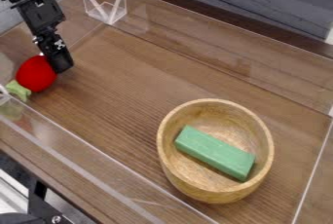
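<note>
My black gripper [55, 56] reaches in from the upper left, low over the table, shut. A red round object [35, 73] lies just below its fingertips, partly behind or against them; whether they touch is hard to tell. A pale green piece [18, 91] sticks out below the red object at the left edge.
A wooden bowl [173, 167] at the lower right holds a green block [215, 154]. A clear wire-like stand [104, 9] is at the upper left. The middle and upper right of the table [196, 57] are bare.
</note>
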